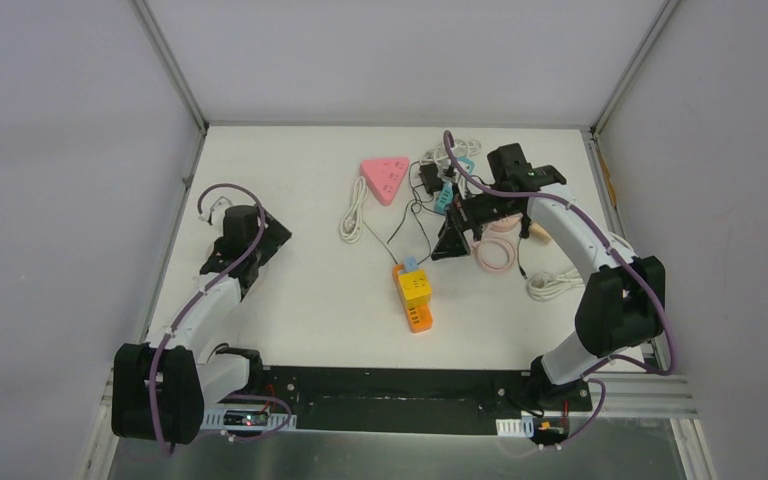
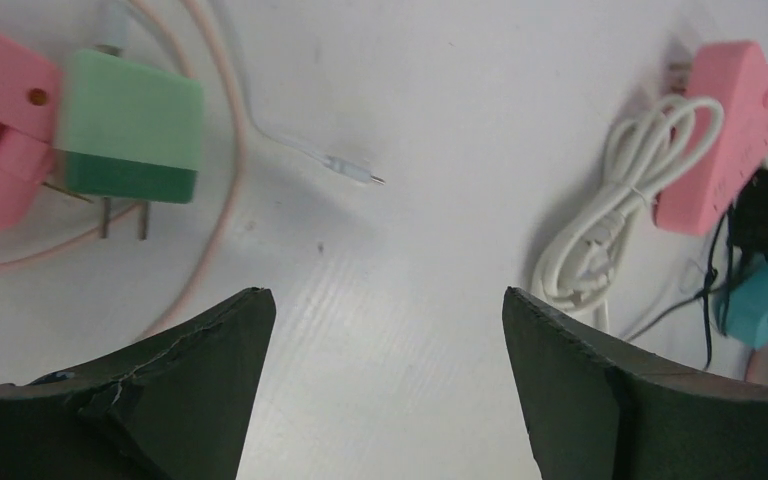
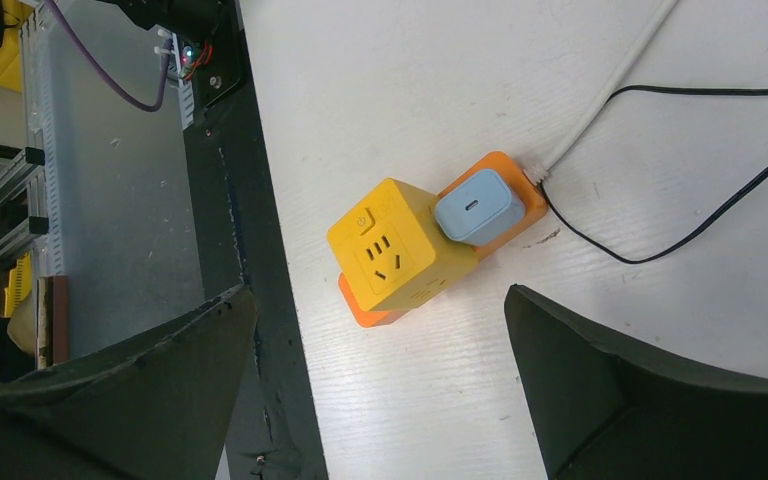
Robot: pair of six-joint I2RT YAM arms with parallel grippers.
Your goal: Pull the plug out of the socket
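In the right wrist view a yellow cube socket (image 3: 385, 240) and a pale blue plug (image 3: 480, 207) sit side by side on an orange power strip (image 3: 363, 317). My right gripper stands open above them, its fingers apart and touching nothing. In the left wrist view a green plug (image 2: 130, 130) lies on its side with two bare prongs showing. It is close beside a pink block (image 2: 5, 140); whether they touch is unclear. My left gripper is open over the left part of the table, empty between its fingers.
A pink triangular socket (image 1: 385, 178), a coiled white cable (image 1: 353, 215), a black adapter (image 1: 430, 179) and tangled cords occupy the back. Pink cable coils (image 1: 495, 253) lie under the right arm. The table's centre left is bare.
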